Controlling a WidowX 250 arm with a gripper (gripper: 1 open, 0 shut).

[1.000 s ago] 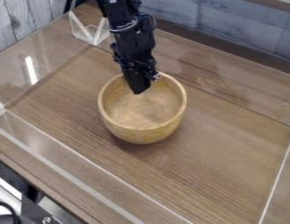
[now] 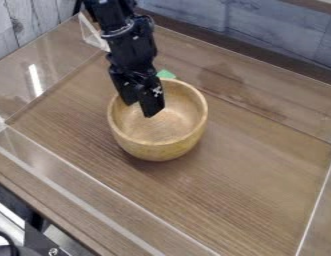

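A wide wooden bowl [image 2: 169, 132] sits on the wooden table. The black robot arm comes down from the top, and its gripper [image 2: 141, 98] is over the left rear part of the bowl, with its fingertips low near or inside the rim. Whether the fingers are open or touch the bowl is hard to tell. A small green object [image 2: 167, 74] shows behind the bowl, mostly hidden.
The table [image 2: 248, 180] is clear to the right, left and front. Walls stand along the back, and the table's edge runs along the lower left.
The gripper has moved down and toward the left side of the bowl. The bowl has shifted slightly left.
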